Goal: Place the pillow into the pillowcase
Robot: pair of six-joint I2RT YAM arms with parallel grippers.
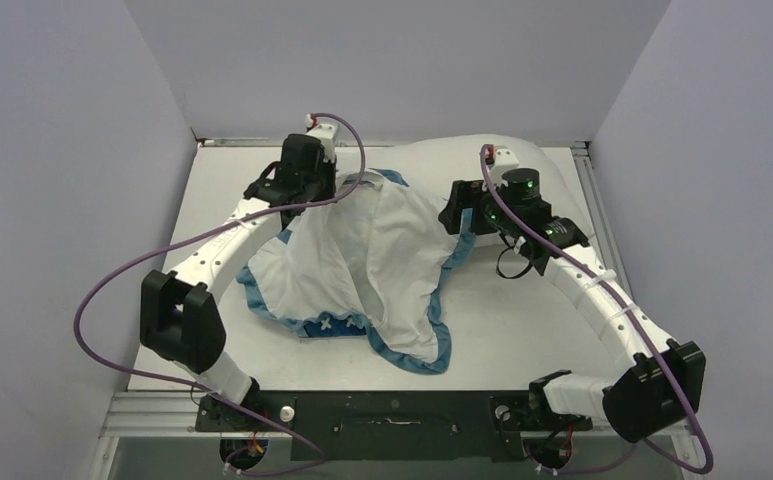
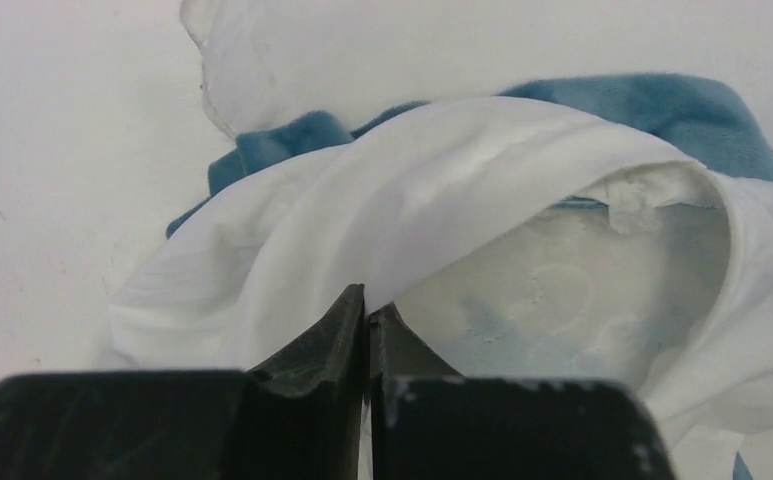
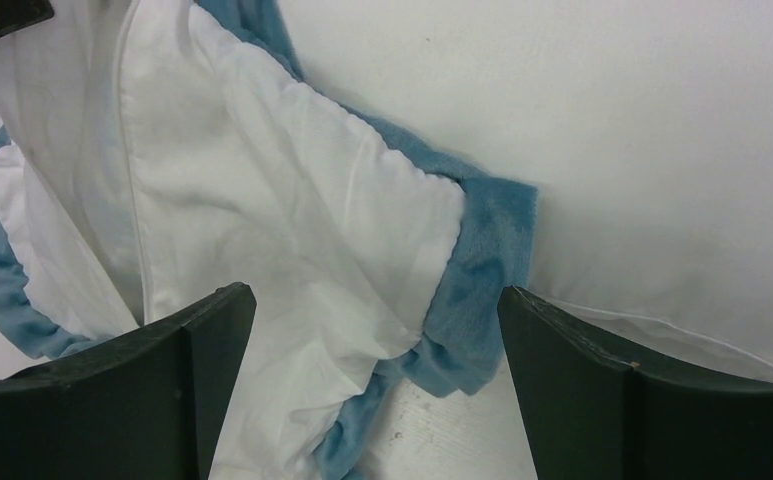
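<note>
The white pillowcase (image 1: pixel 402 280) with blue trim lies crumpled in mid-table, its mouth arched at the top in the left wrist view. My left gripper is shut at the near edge of that arched white fold (image 2: pixel 492 160); whether cloth is between its fingertips is hard to tell. The white pillow (image 1: pixel 482 160) lies behind the pillowcase, partly under or beside it. My right gripper stands open over the pillowcase's right blue-trimmed corner (image 3: pixel 477 260), where it borders the pillow (image 3: pixel 642 150).
Walls enclose the white table (image 1: pixel 502 330) at the back and both sides. Bare table shows at front right and along the left, partly under the left arm.
</note>
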